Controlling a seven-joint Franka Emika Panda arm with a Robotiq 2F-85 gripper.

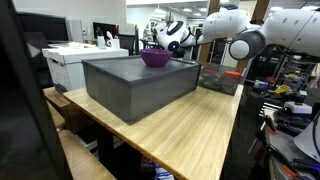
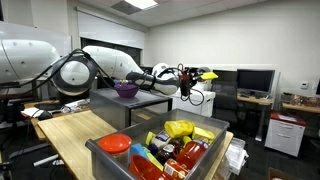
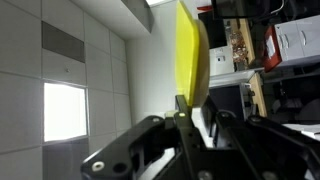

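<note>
My gripper is shut on a long, flat-looking yellow object (image 3: 187,48), which points upward and away from the fingers in the wrist view. In exterior view 2 the same yellow object (image 2: 208,75) juts out to the right of the gripper (image 2: 198,75), held high in the air beyond a grey bin. What exactly the object is cannot be told. The gripper's fingertips are too small to make out in exterior view 1.
The grey bin (image 2: 133,134) holds several red, yellow and blue things. A purple bowl (image 1: 155,57) stands on a long grey box (image 1: 130,98). The wooden table (image 1: 185,140) is bare in front. Beyond stand desks with monitors (image 2: 254,80).
</note>
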